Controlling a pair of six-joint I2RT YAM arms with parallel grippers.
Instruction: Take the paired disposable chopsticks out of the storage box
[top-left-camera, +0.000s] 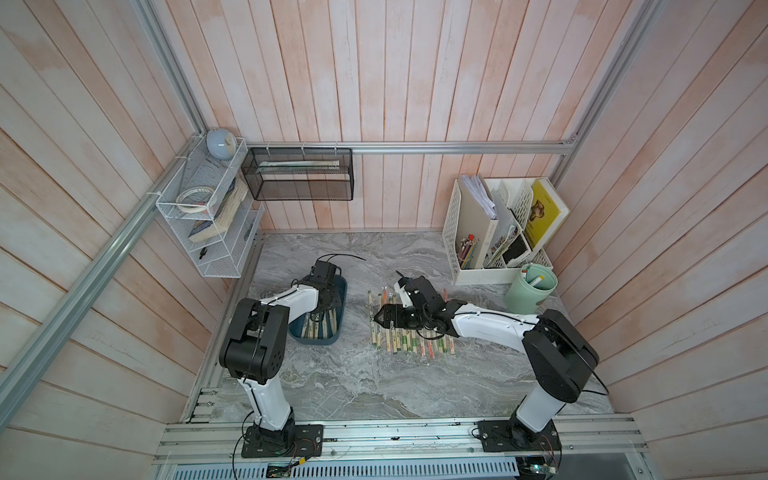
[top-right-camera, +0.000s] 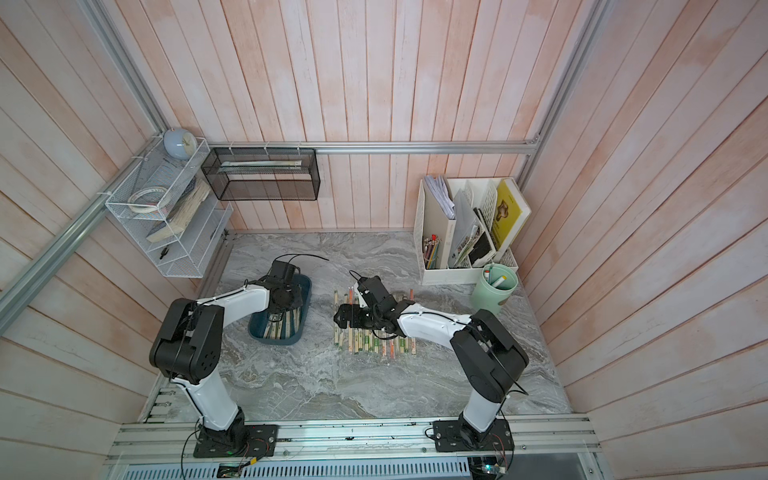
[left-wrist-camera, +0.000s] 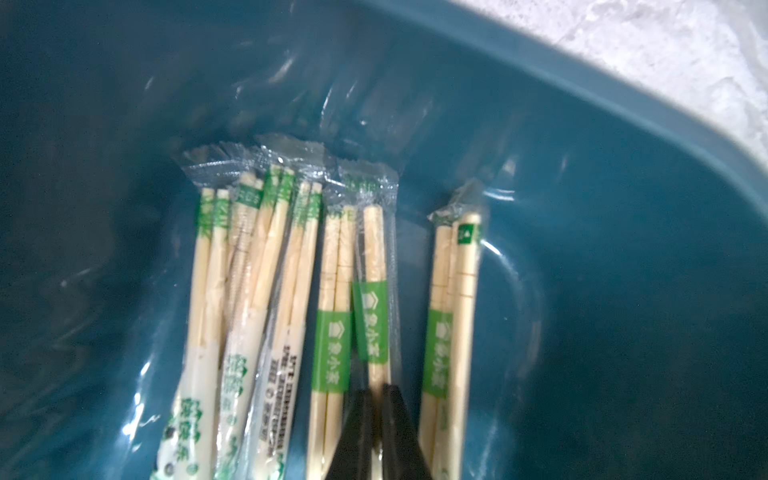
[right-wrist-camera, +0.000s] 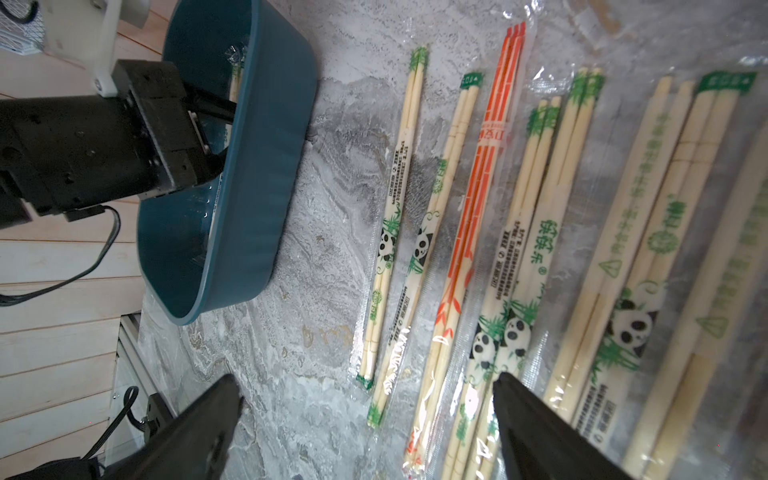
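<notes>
The blue storage box (top-left-camera: 341, 300) stands on the left of the table with several wrapped chopstick pairs lying side by side in it. My left gripper reaches down into the box, its two fingers close together over one pair with a green band (left-wrist-camera: 372, 320). A sliver of that pair shows in the narrow gap; whether the fingers press on it cannot be seen. To the right of it lies another green-banded pair (left-wrist-camera: 438, 344). Over the row of wrapped chopsticks on the table (right-wrist-camera: 398, 192), my right gripper hangs open with wide-spread fingers, holding nothing.
The box's wall (right-wrist-camera: 268, 160) rises around the left gripper. A white file holder (top-left-camera: 488, 276) and a green cup (top-left-camera: 528, 296) stand at the back right. A wire rack (top-left-camera: 216, 232) and a black mesh basket (top-left-camera: 300, 188) hang at the back left. The table's front is clear.
</notes>
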